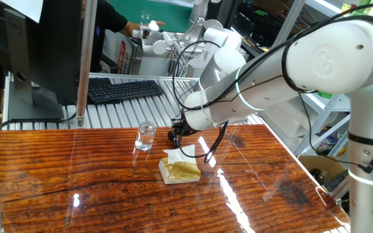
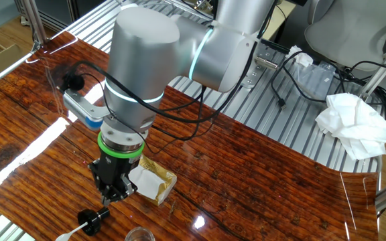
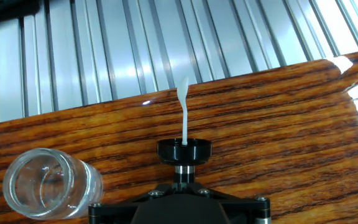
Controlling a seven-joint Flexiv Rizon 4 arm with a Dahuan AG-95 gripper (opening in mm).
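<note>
A black object with a round cup-like end (image 3: 184, 151), a silver band and a black stem is held up off the table by my gripper, near the table's edge. A white spoon-like piece (image 3: 184, 99) extends from the cup end. My gripper (image 2: 112, 196) is low over the table, right by the stem of the black object (image 2: 91, 221). The wrist view has the stem running in toward the middle of my gripper, where dark parts overlap. Where the fingers hold the stem is hidden.
Beside the black object stands a clear glass jar (image 3: 53, 183). A gold-and-white tissue pack (image 1: 180, 169) sits close to the gripper. Crumpled white tissue (image 2: 354, 126) lies on the metal slats at one side. Much of the wooden table (image 1: 76, 171) is bare.
</note>
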